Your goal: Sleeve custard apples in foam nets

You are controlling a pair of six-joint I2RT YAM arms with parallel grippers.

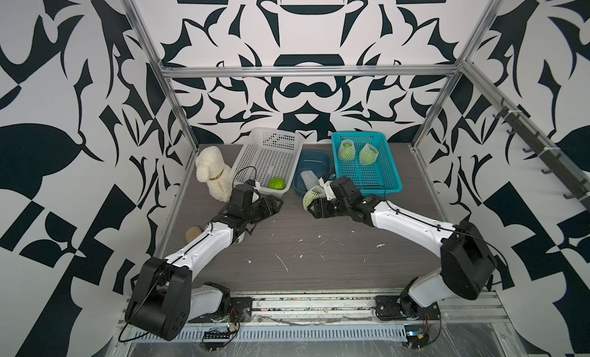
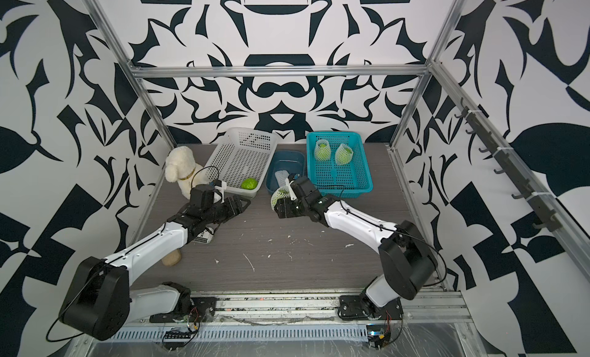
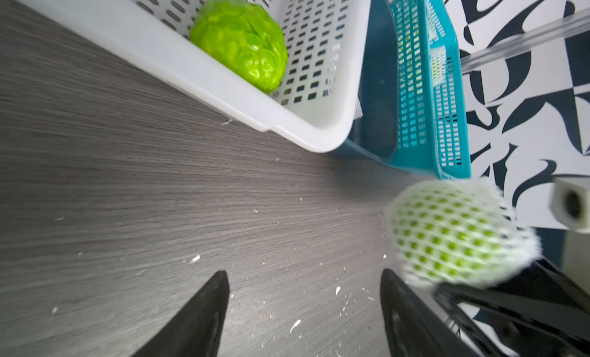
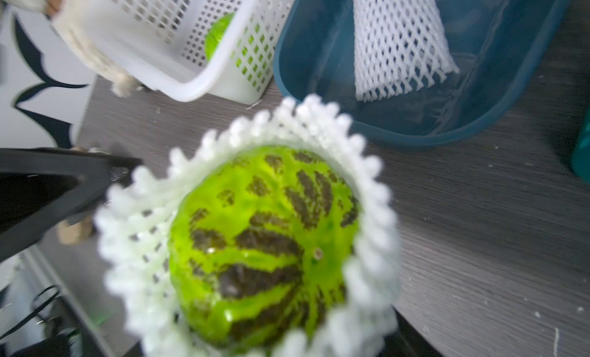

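Observation:
A netted custard apple (image 3: 448,231) sits at my right gripper (image 1: 313,203), its green top (image 4: 264,246) showing through the white foam net's opening; that gripper's fingers are mostly hidden. My left gripper stands open just left of it, nothing between its fingers, over the table. A bare green custard apple (image 1: 276,183) lies in the white basket (image 1: 258,135). A white foam net (image 4: 399,43) lies in the dark blue tub (image 4: 540,37). Two netted apples (image 1: 347,149) (image 1: 368,154) sit in the turquoise basket (image 1: 393,182).
A cream plush toy (image 1: 210,169) sits left of the white basket. A tan object (image 2: 172,257) lies at the left of the table. The front middle of the table is clear apart from small scraps.

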